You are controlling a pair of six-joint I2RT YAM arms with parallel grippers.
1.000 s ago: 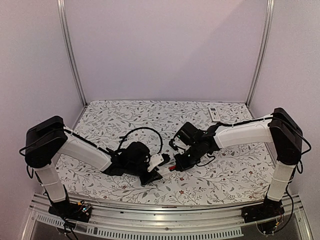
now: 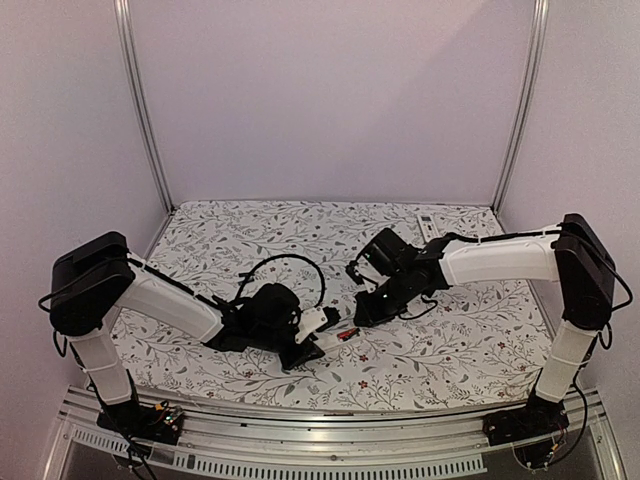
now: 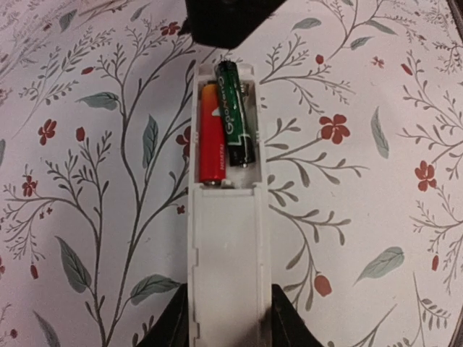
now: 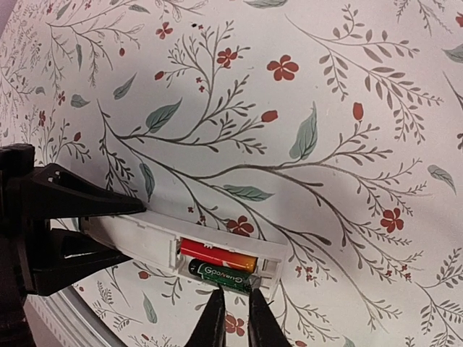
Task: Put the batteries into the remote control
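Note:
The white remote control (image 3: pixel 228 246) lies back side up with its battery bay uncovered; my left gripper is shut on its lower body, a finger along each side. In the bay, an orange-red battery (image 3: pixel 212 137) lies along one slot. Beside it, the dark green battery (image 3: pixel 235 119) sits askew, its far end up over the spring end and leaning toward the orange one. My right gripper is shut near the green battery's end, with nothing seen between its fingers. From the top, the arms hide much of the remote.
A white device with a small screen (image 2: pixel 428 226) lies at the back right of the patterned table. Free tabletop (image 2: pixel 300 235) stretches behind the arms. A metal rail (image 2: pixel 330 415) borders the front edge.
My right gripper has drawn back slightly right and up from the remote's end, so more of the remote shows. The left arm and remote look unmoved.

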